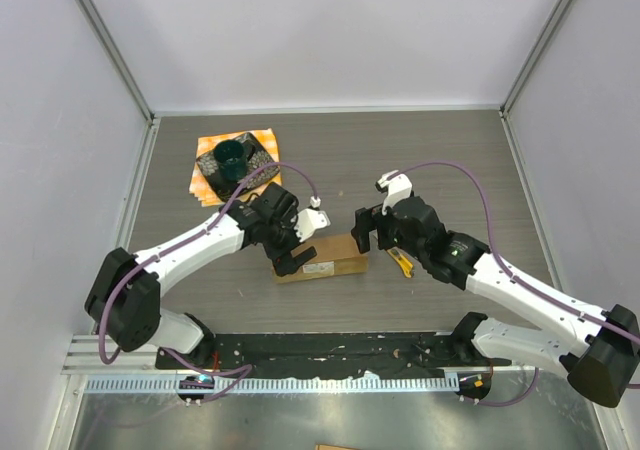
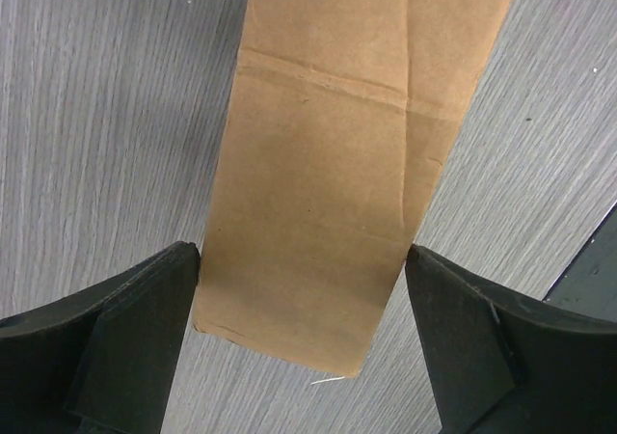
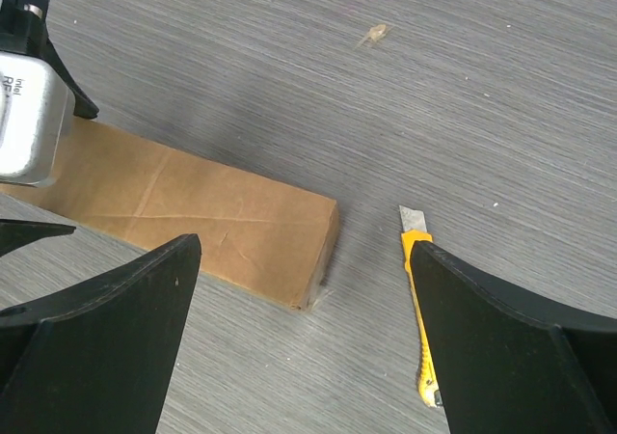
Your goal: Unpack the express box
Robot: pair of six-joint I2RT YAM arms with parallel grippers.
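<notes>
A long brown cardboard box (image 1: 340, 253) with a white label lies flat on the table, its top surface (image 2: 308, 154) looking closed. My left gripper (image 1: 297, 259) is over the box's left end, its fingers (image 2: 145, 304) one on each long side, very close to the cardboard; whether they press on it is unclear. Near the box's right end, my right gripper stands open and empty above the table. A yellow utility knife (image 3: 424, 333), blade out, rests on the table right of the box.
At the back left, a dark cup (image 1: 230, 158) stands on a patterned tray (image 1: 262, 152) over an orange checked cloth (image 1: 213, 142). Free table lies at the back and right. The left gripper's camera housing (image 3: 34, 116) crowds the right wrist view's left edge.
</notes>
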